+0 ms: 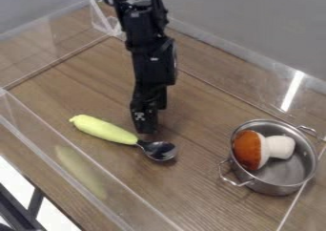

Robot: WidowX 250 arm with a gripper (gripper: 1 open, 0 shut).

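The black gripper (145,122) hangs low over the wooden counter, just behind a spoon (158,151) with a thick yellow handle. The spoon's metal bowl lies at the right end of the yellow handle. At the right stands a metal pot (283,180) holding a mushroom-like toy with an orange-brown cap (249,149) and a white stem (277,144).
Clear wall panels (64,163) edge the counter at the left and front. The back wall bounds it behind. The middle and back left of the wood are free.
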